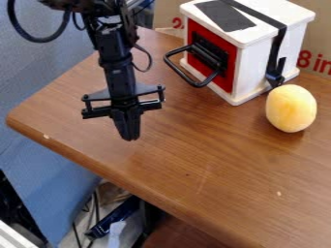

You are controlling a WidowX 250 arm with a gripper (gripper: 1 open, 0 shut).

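Note:
My black gripper [128, 126] hangs over the left part of the wooden table, fingertips pointing down and close together, with nothing visible between them. To its right, at the back, stands a white box [261, 79] with a red front door [216, 72], a black handle and black straps. A pale yellow oval object [291, 108], like a fruit, rests on the table in front of the box's right side, apart from the gripper.
A cardboard box [316, 53] with red printing stands behind the white box. The table's left edge borders a blue-grey surface, with clutter below it. The middle and front of the table are clear.

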